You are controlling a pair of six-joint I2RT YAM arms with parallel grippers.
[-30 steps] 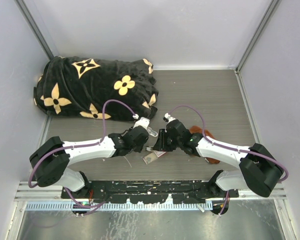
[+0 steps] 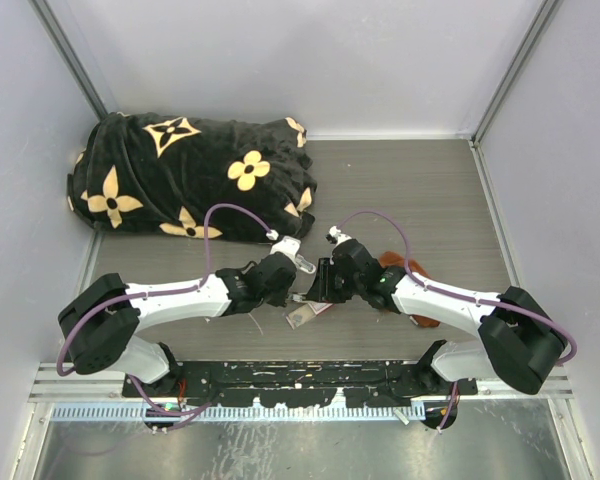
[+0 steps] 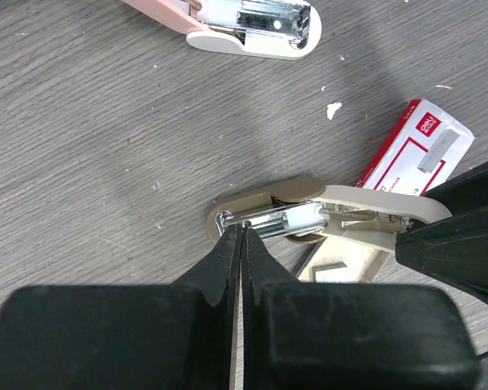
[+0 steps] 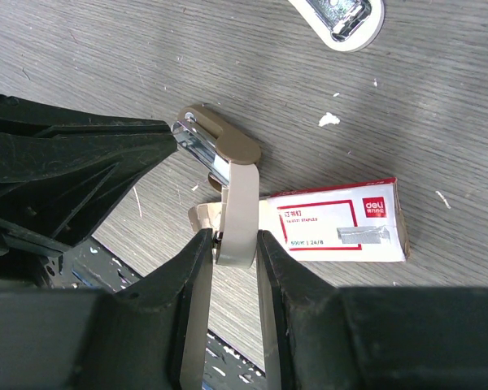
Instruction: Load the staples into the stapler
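A brown and beige stapler [image 3: 346,192] is opened, its metal magazine and spring exposed. My right gripper is shut on its beige end. My left gripper is shut, its tips over the front end of the magazine; whether they touch it is unclear, and nothing shows between its fingers. A pale shiny piece [image 3: 305,215] sits inside the magazine; I cannot tell if it is staples. Beneath the stapler lies the red and white staple box [image 4: 333,219], its end flap open. A small light piece [image 3: 332,274] rests on that flap.
Behind lies a second, pink and white stapler [image 3: 256,23], also with bare metal showing. White scraps [image 4: 328,119] dot the wood table. A dark flowered cushion [image 2: 195,175] fills the back left, and a brown item [image 2: 408,265] is partly hidden behind the right arm.
My left gripper has shifted slightly right and toward the front, over the stapler's end. My right arm and the box look unmoved.
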